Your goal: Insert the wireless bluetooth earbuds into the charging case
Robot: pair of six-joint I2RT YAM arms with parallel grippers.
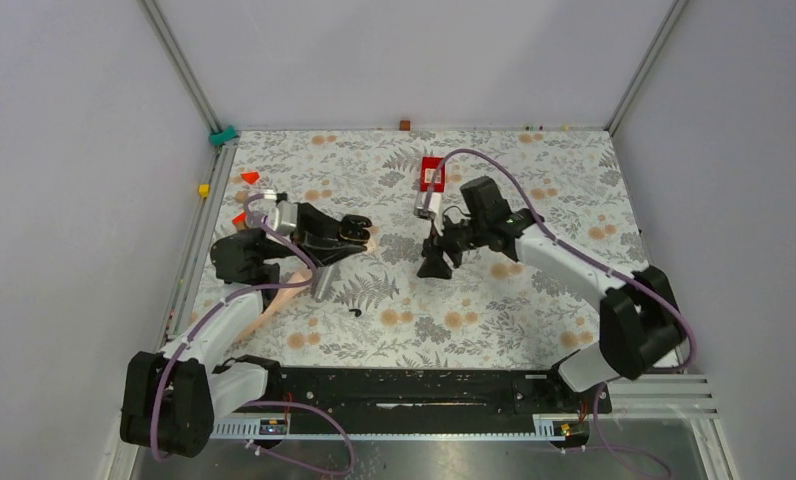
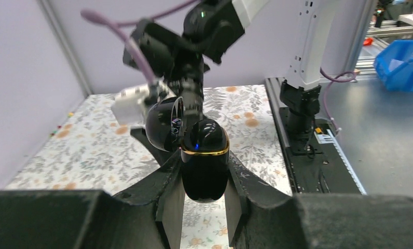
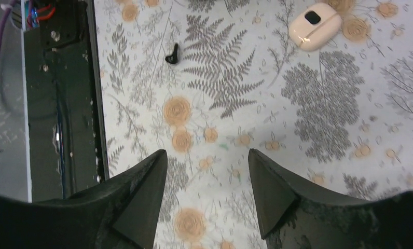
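My left gripper is shut on the black charging case point(image 2: 204, 161), whose lid point(image 2: 160, 124) stands raised, with a small blue light showing. In the top view the case point(image 1: 356, 228) is held left of centre above the table. A small black earbud point(image 3: 172, 56) lies on the patterned table, below the case in the top view point(image 1: 355, 313). My right gripper is open, pointing down at bare table with nothing between its fingers; in the top view it point(image 1: 436, 265) is right of the case.
A red box point(image 1: 432, 165) stands at the back centre. A beige rounded object point(image 3: 314, 33) lies near the earbud. Other items lie at the left under my left arm. The right half of the table point(image 1: 554, 170) is mostly clear.
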